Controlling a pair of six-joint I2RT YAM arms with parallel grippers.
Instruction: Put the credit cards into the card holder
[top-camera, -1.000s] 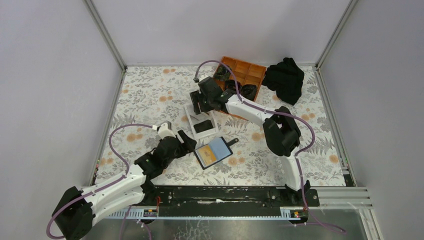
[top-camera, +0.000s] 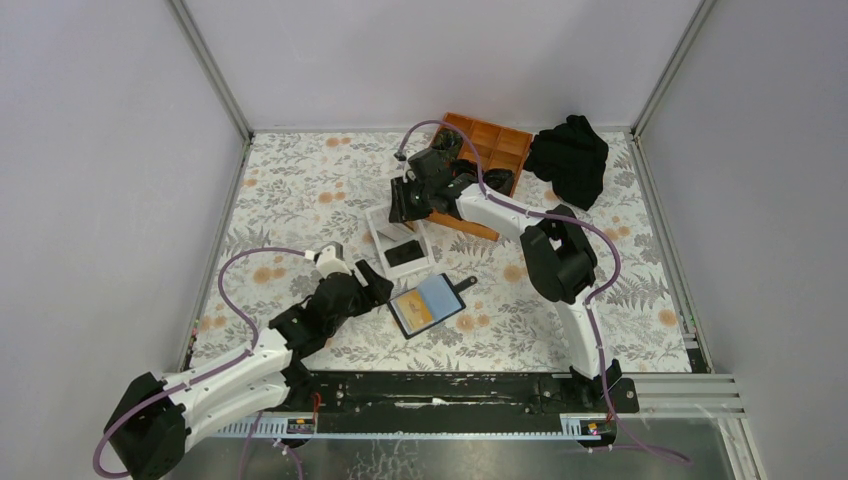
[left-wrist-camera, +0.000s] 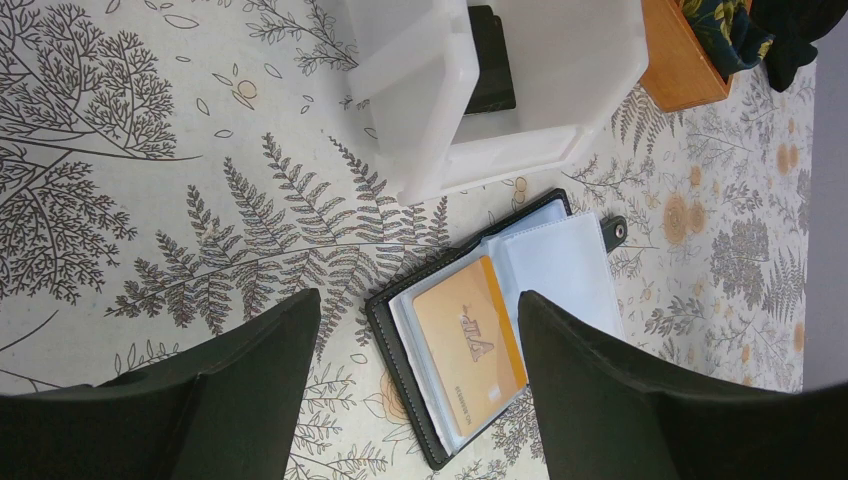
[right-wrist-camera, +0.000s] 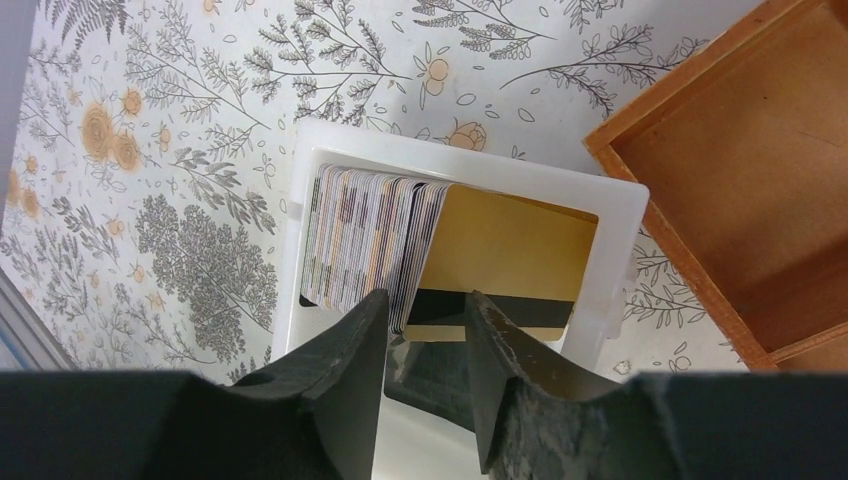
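Note:
In the right wrist view a white plastic box (right-wrist-camera: 298, 230) holds a packed row of upright cards (right-wrist-camera: 355, 230), with a gold card (right-wrist-camera: 505, 245) at one end. My right gripper is partly open over the box, fingertips at the cards, nothing clearly held. The open card holder (left-wrist-camera: 560, 270) lies below the box in the top view, with a gold card (left-wrist-camera: 462, 350) in its left side. My left gripper stands open above the table beside the holder, nothing between its fingers.
An orange wooden compartment tray (top-camera: 497, 140) is behind and to the right of the box, with dark items in it. A black cloth (top-camera: 568, 160) lies at the back right. The table's left and right sides are clear.
My right gripper has shifted slightly over the box, a little to the right, and its fingers look closer together. The left arm has not moved.

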